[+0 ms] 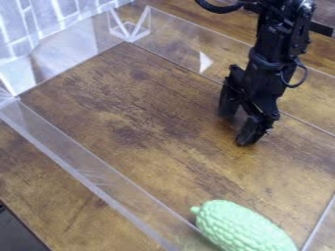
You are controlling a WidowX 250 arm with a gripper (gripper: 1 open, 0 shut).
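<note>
My black gripper (238, 120) reaches down at the right of the camera view, its fingertips low over the wooden floor of a clear-walled enclosure. Whether it is open or shut, or has anything between its fingers, is hard to tell in the dark shape. A pale green, bumpy oblong object (246, 229), like a toy vegetable, lies at the bottom right, well apart from the gripper.
Clear plastic walls (92, 167) border the wooden surface (124, 113) on the left, back and right. A white grid-patterned cloth or panel (46, 25) is at the back left. The middle and left of the floor are bare.
</note>
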